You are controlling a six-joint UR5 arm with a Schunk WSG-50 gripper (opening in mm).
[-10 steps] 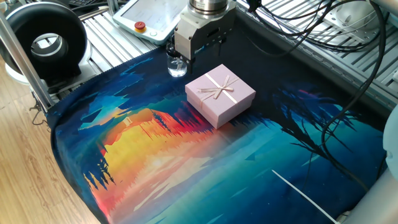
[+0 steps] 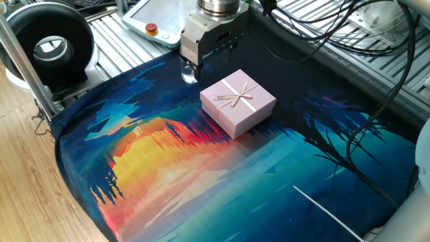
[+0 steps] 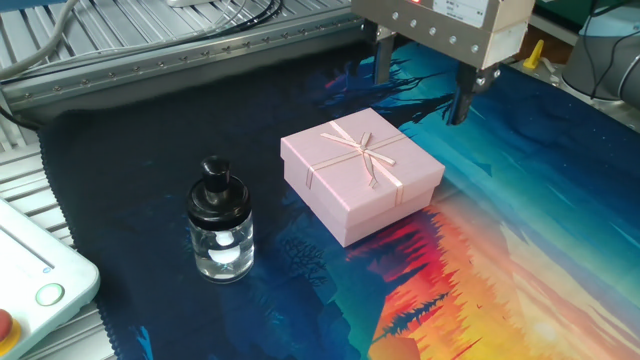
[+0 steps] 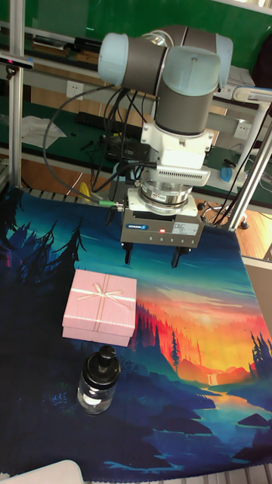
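Note:
A pink gift box with a ribbon bow on its lid sits closed on the printed cloth, and it shows whole in exterior view 2 as well. Beside it stands an upright clear bottle with a black pump top, in front of the box in exterior view 3. My gripper hangs above the cloth with its fingers apart and nothing between them. In exterior view 3 the gripper appears beyond the box and to its right. From exterior view 1 it hides most of the bottle.
A teach pendant with a red button lies at the cloth's edge, near the bottle. Black cables hang at the right in exterior view 1. The brightly coloured part of the cloth is bare.
In exterior view 1 my gripper has shifted slightly left and covers more of the bottle than a second ago. Box and bottle have stayed put.

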